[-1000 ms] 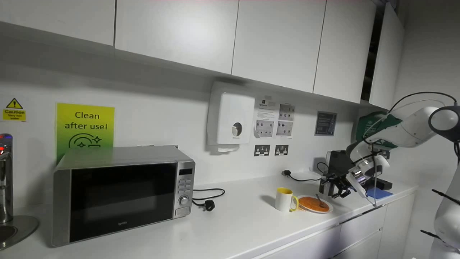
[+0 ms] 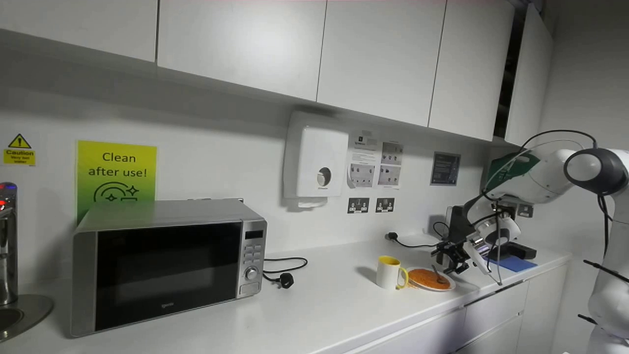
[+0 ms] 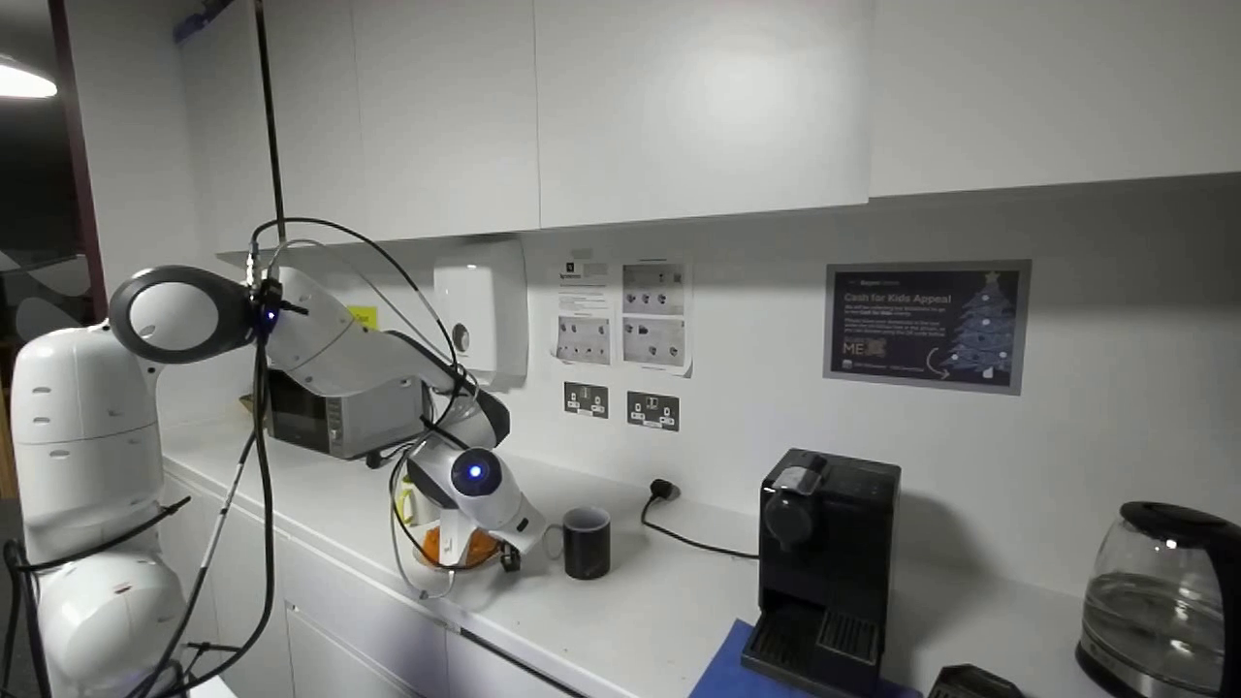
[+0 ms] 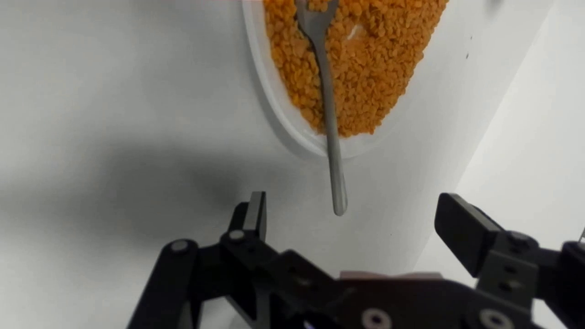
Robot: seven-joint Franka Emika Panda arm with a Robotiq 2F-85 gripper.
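Note:
A metal fork (image 4: pixel 330 118) lies across a white plate (image 4: pixel 284 117) of orange lentils (image 4: pixel 373 71), its handle sticking out past the rim toward me. In the wrist view my gripper stands open, the handle's end between and just ahead of the wide-apart fingers, untouched. From exterior view 1, the gripper (image 2: pixel 446 258) hangs above the right side of the lentil plate (image 2: pixel 427 287). The arm hides much of that plate in exterior view 2, and the fingers are barely visible there.
A white mug with yellow handle (image 2: pixel 389 272) stands left of the plate. A black mug (image 3: pixel 587 543) is close to the gripper, and a coffee machine (image 3: pixel 832 564) stands farther right. The microwave (image 2: pixel 171 262) is far left. The counter's front edge runs near the plate.
In exterior view 1 the arm has moved left, bringing the gripper closer to the plate and fork. The plate, fork and mug have stayed put.

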